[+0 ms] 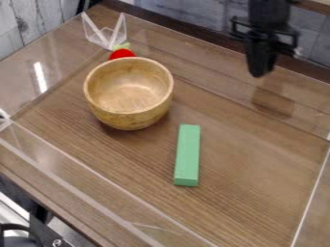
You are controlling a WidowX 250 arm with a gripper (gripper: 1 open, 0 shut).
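My gripper (263,68) hangs at the top right of the camera view, a dark, blurred shape above the wooden table (252,188); it looks shut, with nothing visible between its fingers. A tan wooden bowl (127,93) sits left of centre, well apart from the gripper. Behind it lies a red round object (123,55) with a green top, partly hidden. A flat green bar (187,154) lies in the lower middle.
A clear crinkled plastic object (104,28) lies at the back left beside the red one. The table's right half and front are largely bare. Its left edge shows at the lower left.
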